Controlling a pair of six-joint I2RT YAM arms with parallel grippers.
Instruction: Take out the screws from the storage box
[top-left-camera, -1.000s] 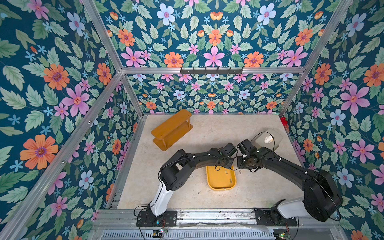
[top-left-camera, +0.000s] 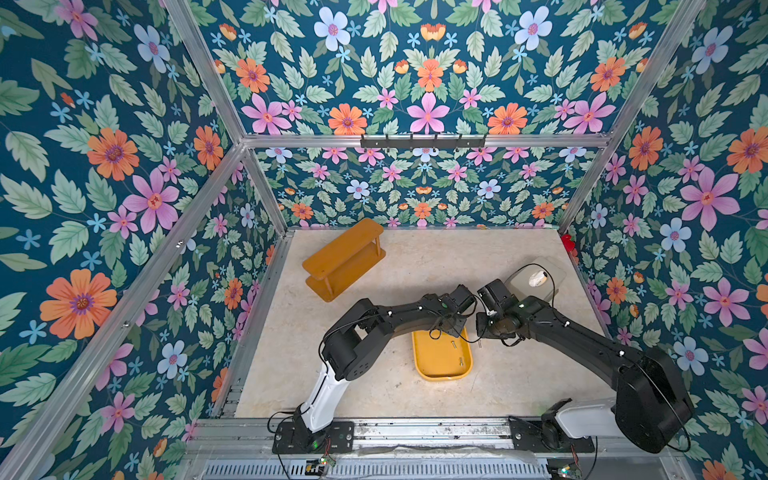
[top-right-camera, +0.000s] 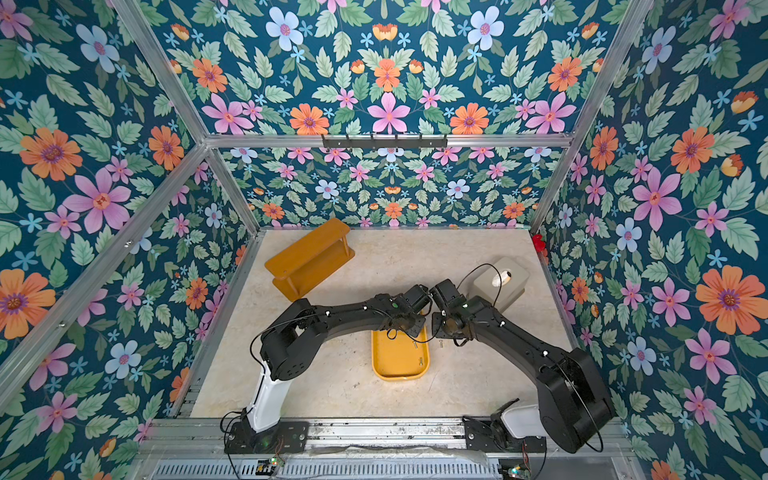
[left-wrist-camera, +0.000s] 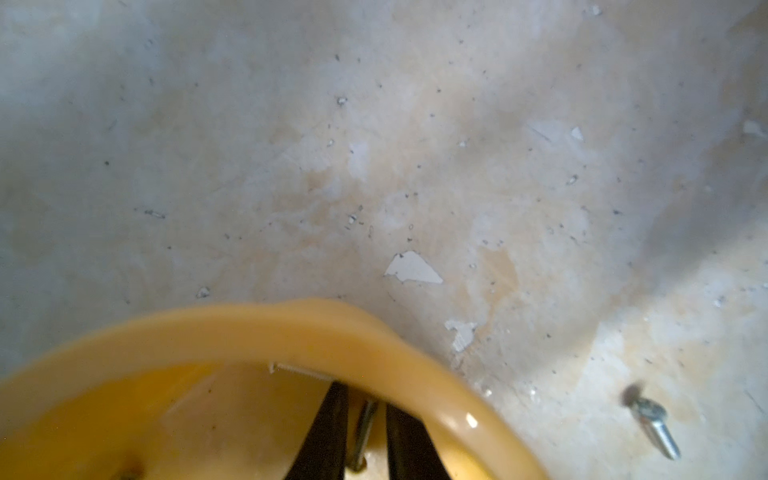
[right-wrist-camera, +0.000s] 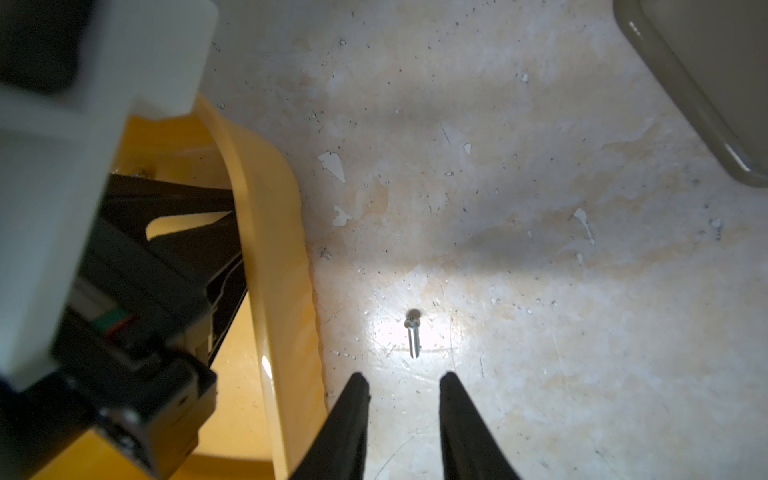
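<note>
The yellow storage box (top-left-camera: 436, 364) stands at the front middle of the table with some screws inside. My left gripper reaches into it near the rim, open, with a screw (left-wrist-camera: 362, 438) between its fingers but not gripped. Another screw (left-wrist-camera: 300, 371) lies by the box wall in the left wrist view. One silver screw (right-wrist-camera: 413, 339) lies on the table just outside the box. Close to that screw, my right gripper is open and empty. In the top views the arms hide the far end of the box.
A grey, translucent tray (right-wrist-camera: 688, 88) with a white object stands at the right. The wooden shelf (top-left-camera: 344, 260) occupies the back left. Both gripper bodies are very close together over the box's far right corner. Bare table lies at the back middle.
My right arm has shifted slightly to the right, its elbow moving right and toward the front. The left arm has barely moved, and the box stays where it was.
</note>
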